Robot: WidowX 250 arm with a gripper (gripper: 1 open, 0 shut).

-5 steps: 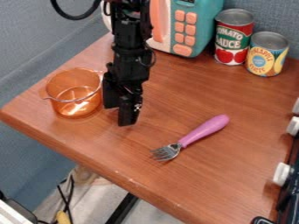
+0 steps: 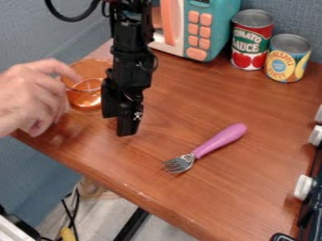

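The black gripper (image 2: 123, 111) hangs low over the left part of the wooden table, just right of an orange translucent pot (image 2: 89, 94). A human hand (image 2: 36, 94) reaches in from the left with its fingers at the pot, partly covering it. Whether the gripper holds anything or how its fingers stand is unclear. A fork with a pink handle (image 2: 219, 140) lies on the table to the gripper's lower right.
A teal toy microwave (image 2: 201, 21) stands at the back, beside a red-labelled can (image 2: 249, 47) and a yellow-labelled can (image 2: 287, 63). A black appliance (image 2: 307, 207) is at the right edge. The table's middle is clear except for the fork.
A hand has come in from the left and taken hold at the pot, which sits a little higher in view. The gripper has shifted slightly.
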